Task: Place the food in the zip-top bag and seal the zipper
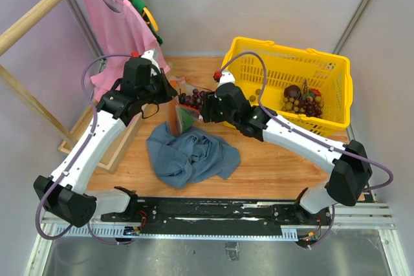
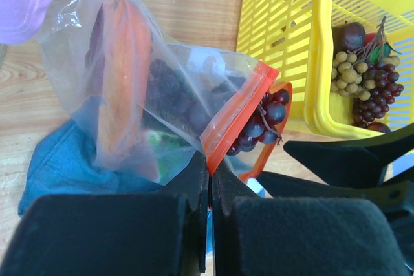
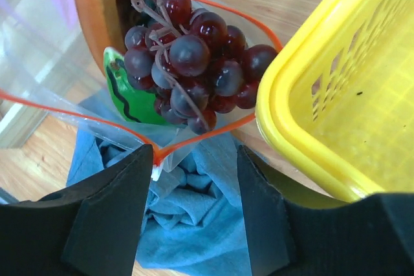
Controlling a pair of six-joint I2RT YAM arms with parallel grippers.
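The clear zip top bag (image 2: 174, 88) has an orange zipper rim, and its mouth faces right. Dark red grapes (image 3: 194, 56) lie inside at the mouth, with a green item (image 3: 132, 92) and a long brown-orange item (image 2: 123, 63) deeper in. My left gripper is shut on the near edge of the orange rim. Open and empty, my right gripper is just outside the mouth. Its left finger (image 3: 132, 176) is close to the pinched corner of the rim; whether they touch, I cannot tell.
A yellow basket (image 1: 236, 46) with more fruit stands close on the right, near my right gripper. A crumpled blue cloth (image 1: 191, 156) lies below the bag. Behind my left arm is a wooden rack (image 1: 39, 105) with a pink garment (image 1: 119, 30).
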